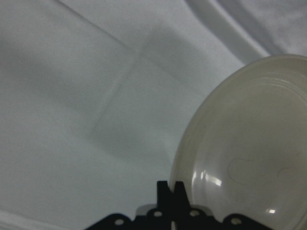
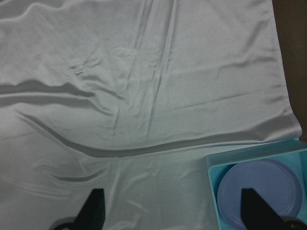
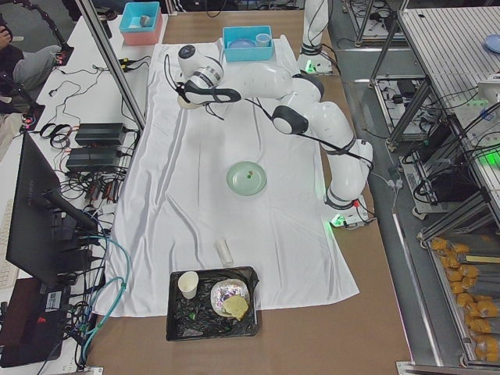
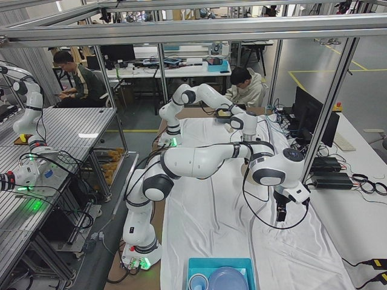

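Note:
A cream plate (image 1: 249, 134) hangs from my left gripper, which is shut on its rim; in the camera left view this plate (image 3: 190, 104) is partly hidden under the arm. My right gripper is open above the white cloth, with nothing between its fingers, near a blue box (image 2: 213, 191) holding a blue plate (image 2: 259, 191). In the camera left view the blue box (image 3: 246, 55) at the back also holds a cup (image 3: 263, 39).
A green plate (image 3: 246, 178) lies mid-cloth. At the front are a white cylinder (image 3: 223, 251) and a black tray (image 3: 211, 330) with a white cup (image 3: 187, 283) and a small plate of items (image 3: 221, 297).

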